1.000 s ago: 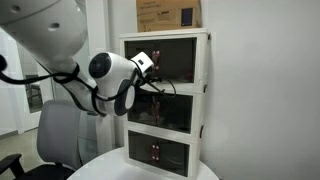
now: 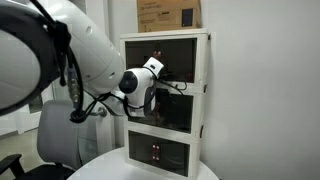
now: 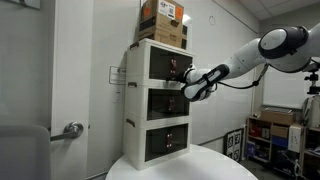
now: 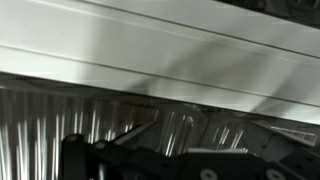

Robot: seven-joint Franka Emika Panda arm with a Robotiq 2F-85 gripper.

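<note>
A white cabinet (image 2: 201,100) with three dark-fronted compartments stands on the round white table. Its top front (image 2: 178,58), middle front (image 2: 176,112) and bottom front (image 2: 174,153) look closed; small knobs show on the top and bottom ones. My gripper (image 2: 174,82) is at the cabinet's front, around the white strip between the top and middle compartments. Exterior view 2 has the gripper (image 3: 186,76) close against the upper front, partly lost against the dark panel. White strips and a glossy dark panel (image 4: 45,115) fill the wrist view, where dark fingers blend into the panel; whether they touch it is unclear.
Cardboard boxes (image 2: 168,16) rest on top of the cabinet. The table (image 3: 205,168) is bare in front of it. A grey chair (image 2: 58,135) stands beside the table at the left, and a door handle (image 3: 72,131) sits behind.
In exterior view 1 the arm's wrist has come down and to the right, nearer the cabinet, and its tilt has changed. The cabinet fronts look the same.
</note>
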